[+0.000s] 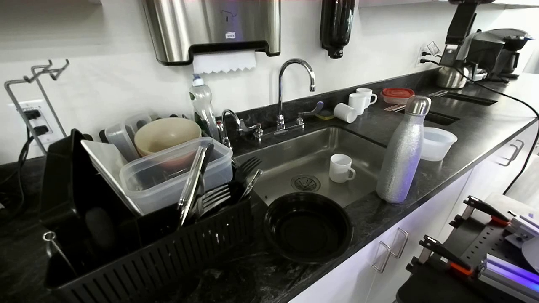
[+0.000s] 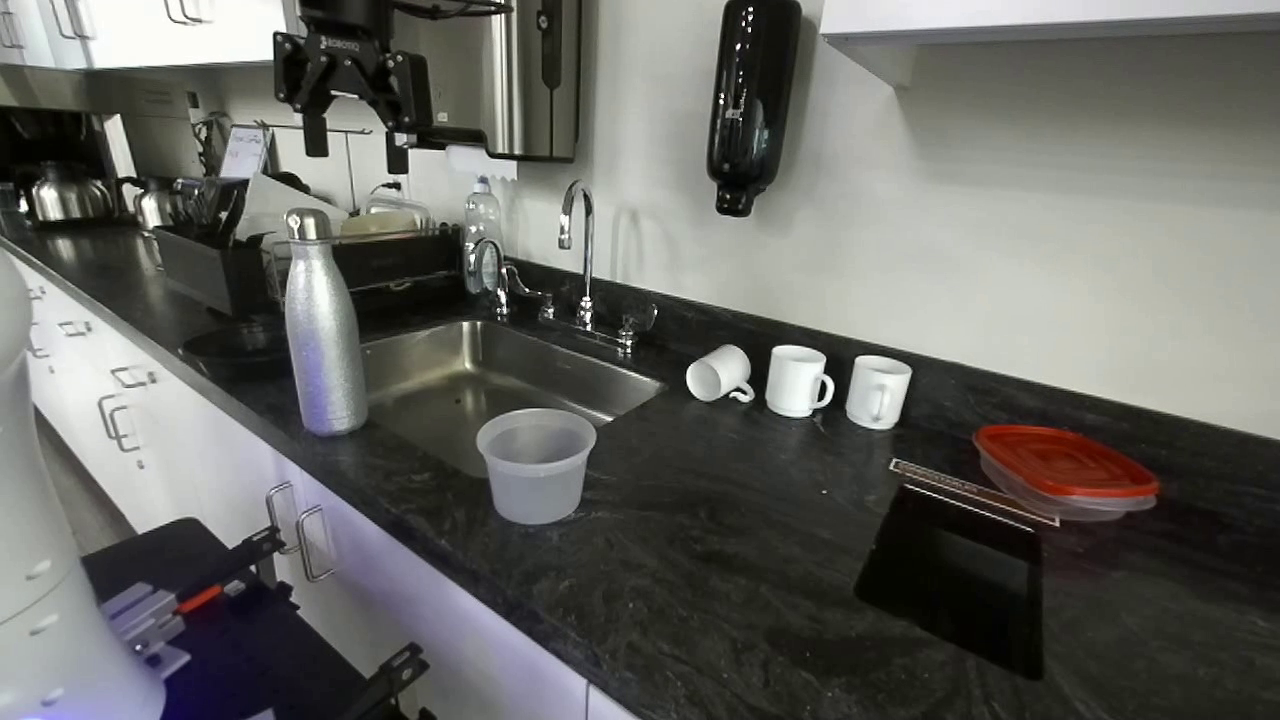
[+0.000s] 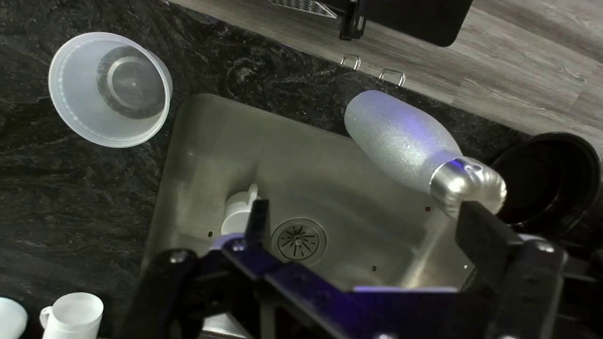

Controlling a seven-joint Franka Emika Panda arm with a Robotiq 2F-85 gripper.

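My gripper hangs open high above the sink side of the counter, nothing between its fingers. Seen from the wrist, the fingers spread wide over the steel sink. Inside the basin a white mug stands beside the drain; the wrist view shows it partly hidden by a finger. A silver glitter bottle is upright on the counter's front strip. Between bottle and dish rack lies a black bowl. On the other side of the sink stands an empty translucent tub.
White mugs, one of them on its side, line the back wall near a red-lidded container. A full dish rack crowds one end. The faucet rises behind the sink. Counter beyond the tub is largely bare.
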